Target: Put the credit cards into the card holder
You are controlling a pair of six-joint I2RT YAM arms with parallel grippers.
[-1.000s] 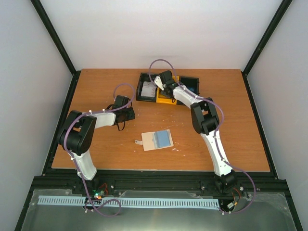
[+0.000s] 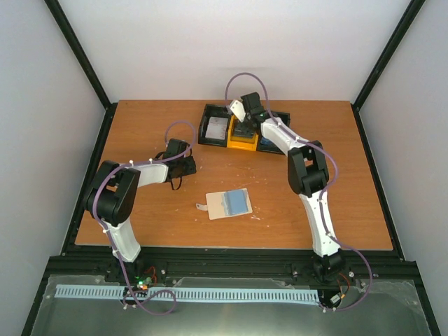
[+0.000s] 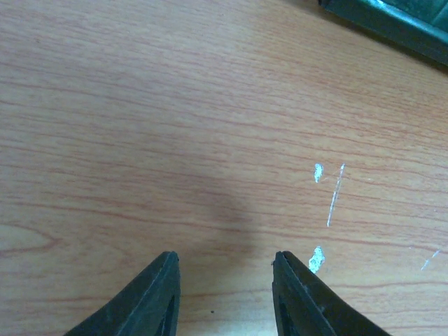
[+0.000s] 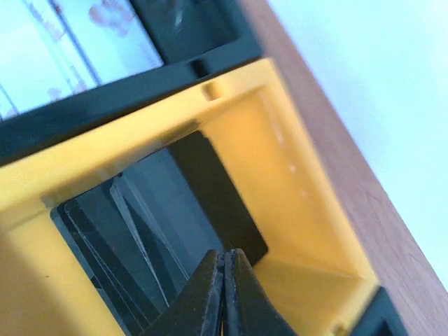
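Observation:
The beige card holder point(image 2: 215, 206) lies open on the table, its clear bluish sleeves point(image 2: 236, 201) at the right. Several dark cards point(image 4: 155, 234) rest in the yellow bin point(image 4: 294, 175), leaning over one another, with a black one point(image 4: 217, 189) at the far end. Over that bin is my right gripper, shut, and nothing shows between its fingers. My left gripper hovers above bare wood at the left; its fingers stand apart with an empty gap, so it is open. The top view hides most of the yellow bin's inside under the right arm.
Black bins flank the yellow one: the left bin point(image 2: 203, 134) holds pale cards point(image 2: 217, 128), the right bin point(image 2: 281, 117) is partly covered by my arm. The wooden table point(image 2: 154, 217) is free around the card holder.
My right arm has shifted a little toward the back and to the right above the bins. The left arm and the card holder have stayed put.

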